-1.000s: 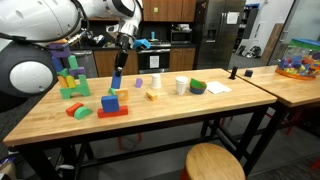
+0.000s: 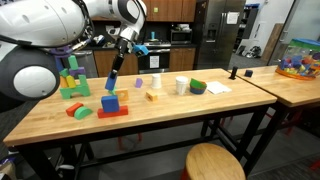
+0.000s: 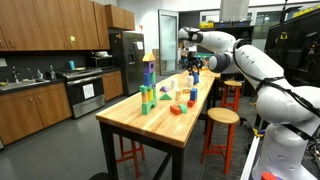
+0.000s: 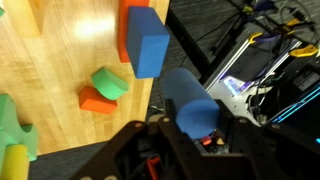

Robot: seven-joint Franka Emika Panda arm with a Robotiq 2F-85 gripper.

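Note:
A blue cylinder (image 4: 184, 86) is held end-on toward the camera in the wrist view, with my gripper shut around its near end. In exterior view 1 this cylinder (image 2: 111, 83) leans in the air beneath my gripper (image 2: 119, 66), close above and behind a blue block (image 2: 110, 103). That block rests on a long red block (image 2: 113, 114) near the table's front edge. Whether the cylinder's lower end touches anything cannot be made out.
Left of the red block lie a green piece (image 2: 82, 113) and a small red piece (image 2: 74, 107). A stacked block tower (image 2: 72, 78) stands at the left. White cups (image 2: 182, 85) and a green bowl (image 2: 197, 87) are farther right. The table's right part is mostly clear.
The cylinder has gone from nearly upright to tilted, its lower end shifted left and slightly down. The blocks on the table look unmoved.

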